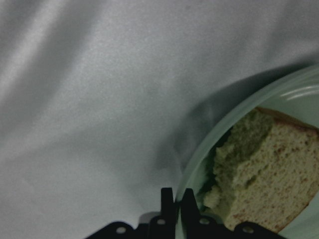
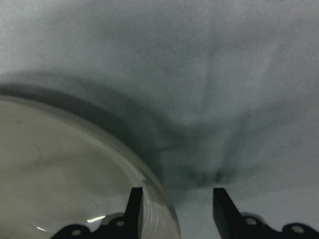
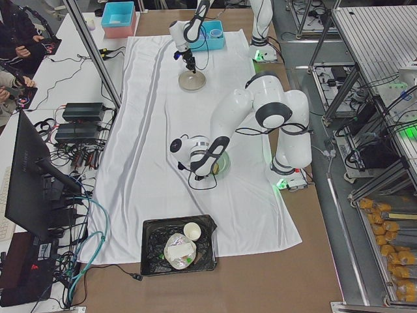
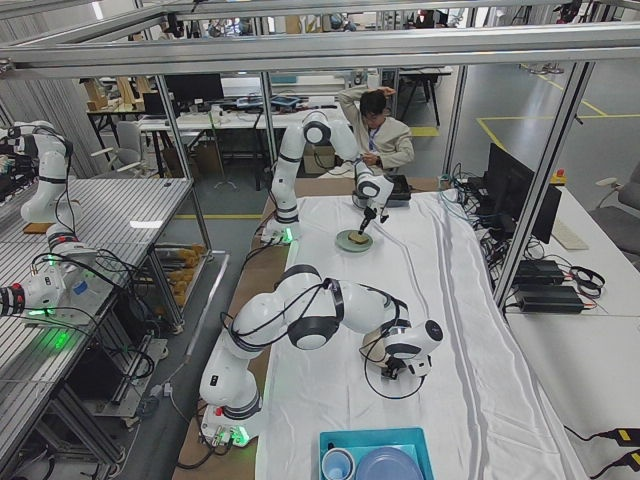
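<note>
A green plate [image 1: 299, 219] holds a slice of bread [image 1: 264, 174]. My left gripper has its fingers closed around the plate's left rim; in the camera left view its arm partly hides the plate. My right gripper stands open over the edge of a pale beige plate [image 2: 75, 164], one finger inside the rim and the other outside. Both plates lie on the white cloth, also seen in the camera right view, where the green plate [image 4: 345, 243] is the farther one.
A black tray [image 3: 154, 261] with a white cup [image 3: 192, 231] and a wrapped item is at one end of the cloth, a blue bin [image 4: 415, 437] with dishes at the other. Cloth beside the plates is clear. Monitors and cables line one side.
</note>
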